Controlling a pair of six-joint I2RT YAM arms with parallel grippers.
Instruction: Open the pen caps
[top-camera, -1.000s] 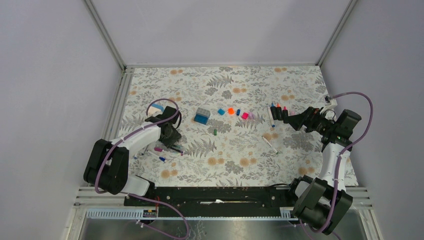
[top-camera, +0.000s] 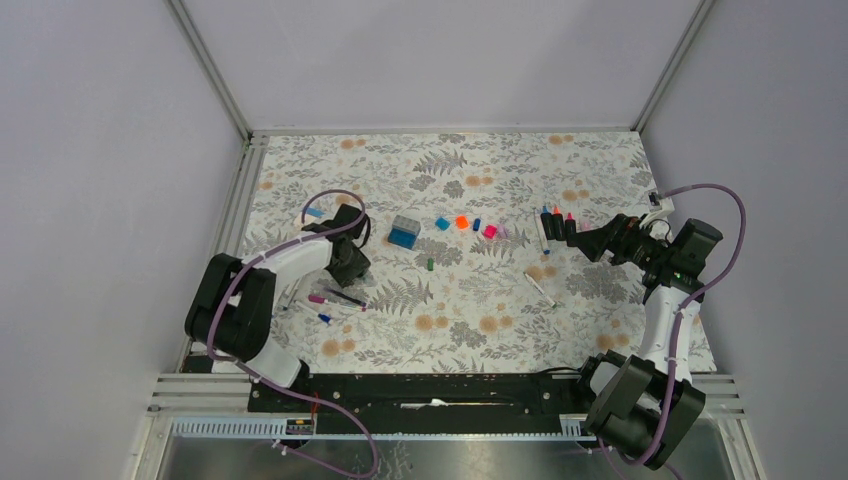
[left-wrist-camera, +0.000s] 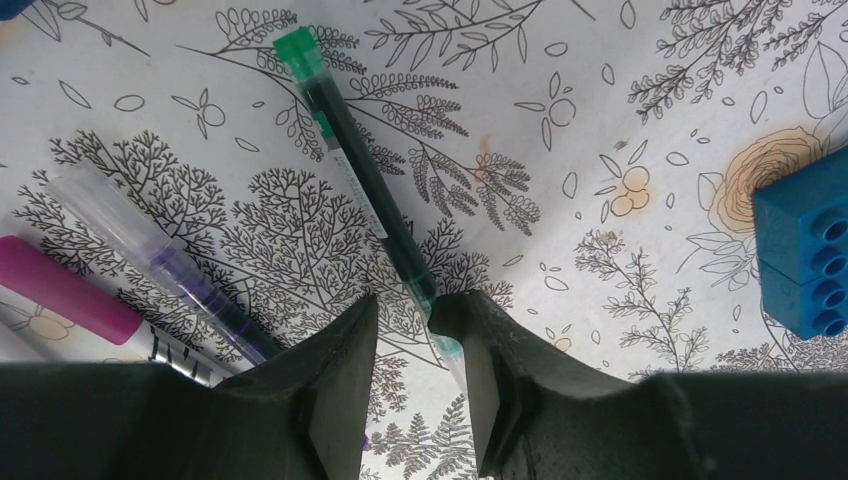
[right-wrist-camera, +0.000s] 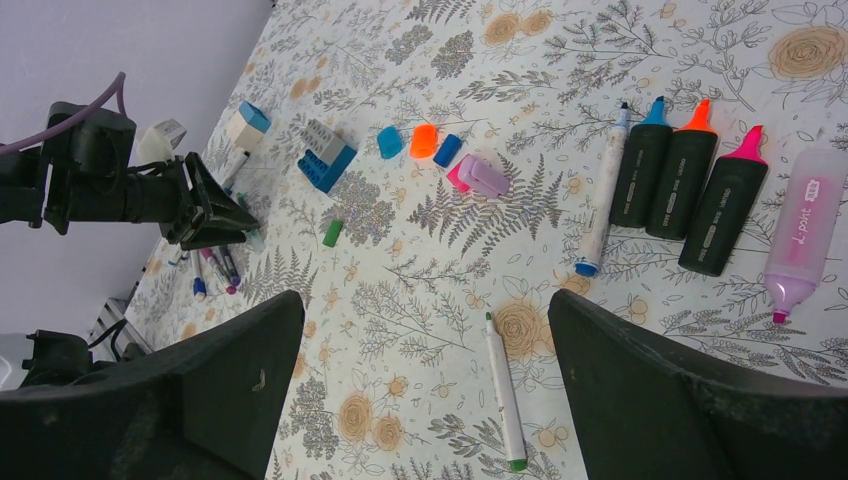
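Observation:
A dark green pen (left-wrist-camera: 358, 165) with a clear, green-ended cap lies slantwise beneath my left gripper in the left wrist view. That gripper is part open; one finger (left-wrist-camera: 462, 330) overlaps the pen's lower end, and patterned cloth shows in the gap. To its left are a purple clear-capped pen (left-wrist-camera: 190, 260) and a magenta-capped pen (left-wrist-camera: 70, 285). My right gripper hovers open and empty at the right. Capless highlighters in blue (right-wrist-camera: 640, 170), orange (right-wrist-camera: 683, 175) and pink (right-wrist-camera: 722, 210) lie side by side, near a bare-tipped white pen (right-wrist-camera: 603, 195).
Loose caps, including orange (top-camera: 461, 222), blue (top-camera: 477, 224) and pink (top-camera: 490, 231), lie mid-table with a small green cap (top-camera: 431, 264). A blue-and-grey block (top-camera: 405, 232) stands right of my left gripper. A green-tipped white pen (top-camera: 540, 290) lies alone; the front centre is clear.
My left arm has shifted a little rightward and toward the back over the pens. The right arm and the loose caps have stayed put.

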